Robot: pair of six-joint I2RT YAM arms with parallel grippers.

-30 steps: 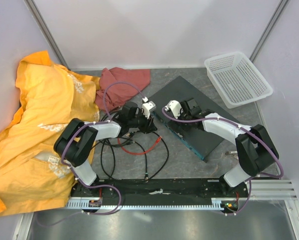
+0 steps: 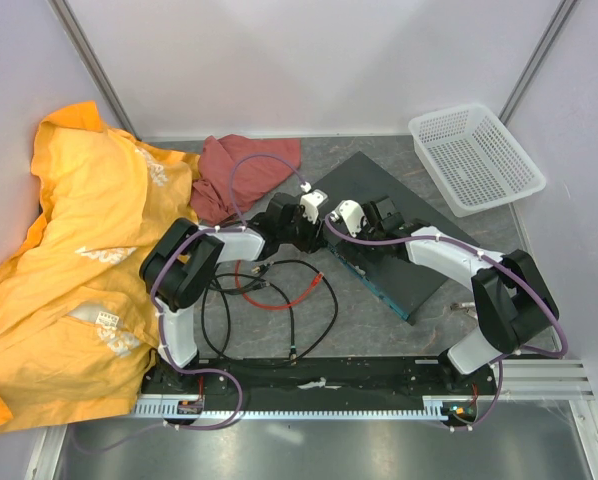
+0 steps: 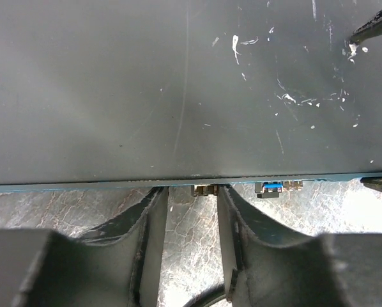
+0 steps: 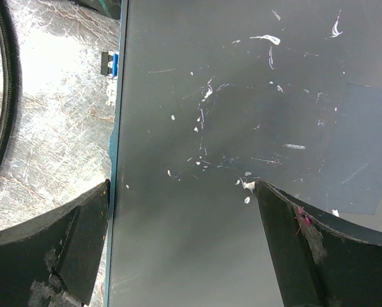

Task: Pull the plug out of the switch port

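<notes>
The switch is a dark flat box [image 2: 434, 265], its blue-edged front turned toward the lower left. In the left wrist view, a small metallic plug [image 3: 205, 190] pokes out beneath the switch's front edge. My left gripper is partly open, with a fingertip on either side of this plug and gaps between; most of the plug is hidden under the switch. My right gripper stands open over the switch, one finger at the front edge and the other over its top. Nothing shows between the right fingers except the switch's scratched surface.
A second port piece with a blue part [image 3: 272, 187] juts from the same edge. Black cables and a red cable [image 2: 279, 305] lie loose on the floor in front. A white basket [image 2: 479, 160], a red cloth [image 2: 241, 170] and a yellow cloth [image 2: 69, 270] surround the area.
My left arm has moved right and slightly up in the top view, bringing its gripper to the switch's front edge. The right arm and the switch look unmoved.
</notes>
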